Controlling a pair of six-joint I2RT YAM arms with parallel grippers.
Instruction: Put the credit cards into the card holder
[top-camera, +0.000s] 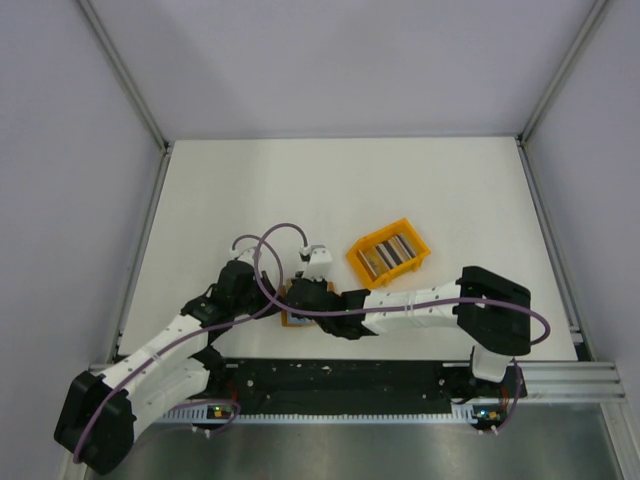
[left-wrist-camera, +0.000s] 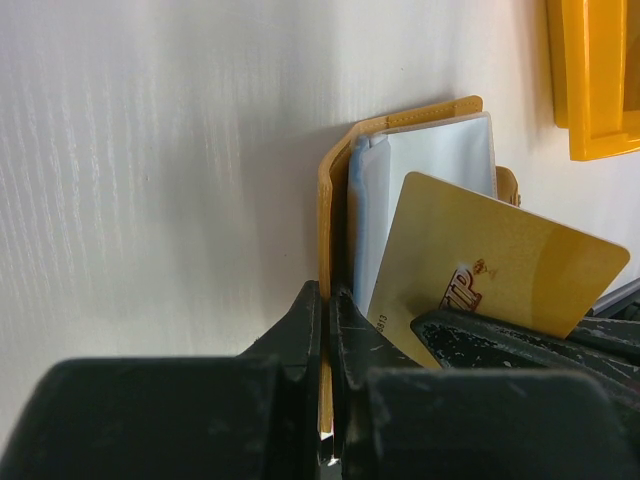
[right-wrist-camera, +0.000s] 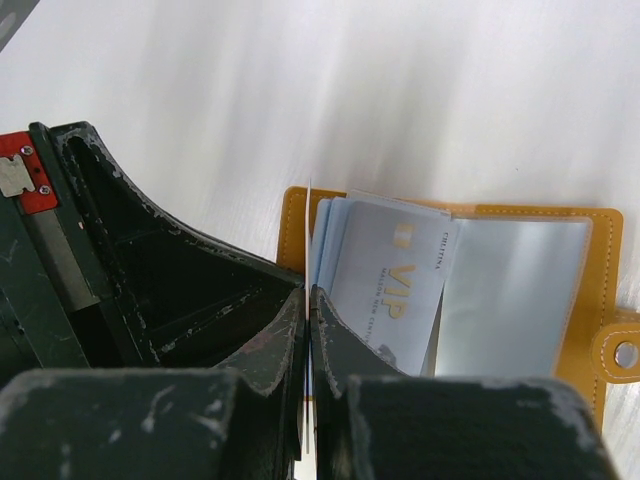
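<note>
The tan card holder (right-wrist-camera: 598, 270) lies spread on the table, with a pale VIP card (right-wrist-camera: 388, 285) and other pale card edges in its left part. My left gripper is shut on the thin stitched edge of the holder's cover. A gold card (left-wrist-camera: 500, 262) slants over the holder, pinched in my right gripper, which is shut. In the right wrist view that card shows only edge-on, as a thin line near the holder's left side. Whether its lower edge is inside a pocket I cannot tell. Both arms largely cover the holder in the top view.
An orange tray (top-camera: 413, 267) with several cards (top-camera: 398, 250) standing in slots is right of the holder. My two grippers are very close together over the holder. The back and left of the white table (top-camera: 300, 180) are clear.
</note>
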